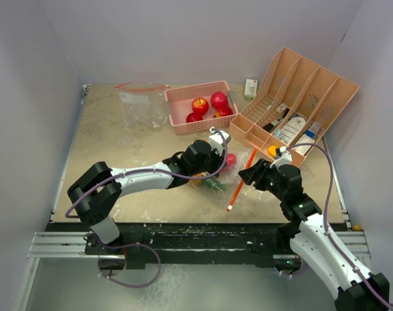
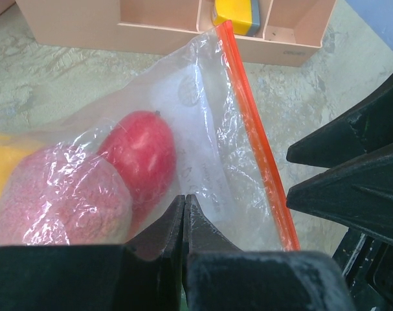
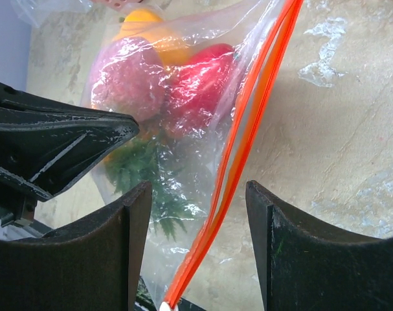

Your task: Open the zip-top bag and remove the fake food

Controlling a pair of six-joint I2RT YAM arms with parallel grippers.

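Note:
A clear zip bag [image 1: 222, 181] with orange zipper [image 2: 254, 129] lies on the table, holding fake food: a red piece [image 2: 141, 152], a pink round piece [image 2: 60, 194], something yellow [image 3: 151, 35] and leafy greens [image 3: 144, 172]. My left gripper is shut over the bag beside the food, nothing visible between its fingers. My right gripper stands part open over the zipper strip, which runs between its fingertips; I cannot see it gripping anything.
A pink basket [image 1: 183, 94] with red fruit is at the back; a divided tan organizer [image 1: 254, 136] borders the bag at back right. An empty zip bag [image 1: 141, 107] lies back left. The front left part of the table is clear.

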